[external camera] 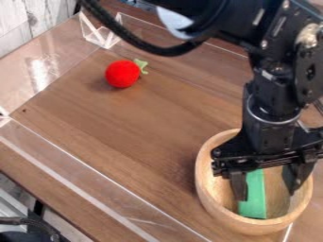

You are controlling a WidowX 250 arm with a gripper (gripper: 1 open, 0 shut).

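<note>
My gripper (266, 172) points down into a light wooden bowl (217, 203) at the lower right of the camera view. A green object (254, 197) lies in the bowl, between and below the two dark fingers, which stand apart on either side of it. Whether they touch it cannot be seen clearly.
A red tomato-like toy (123, 74) with a green stem sits at the upper left of the wooden table (127, 132). A clear, bent plastic piece stands at the back edge. The middle of the table is clear. Clear strips run along the left side.
</note>
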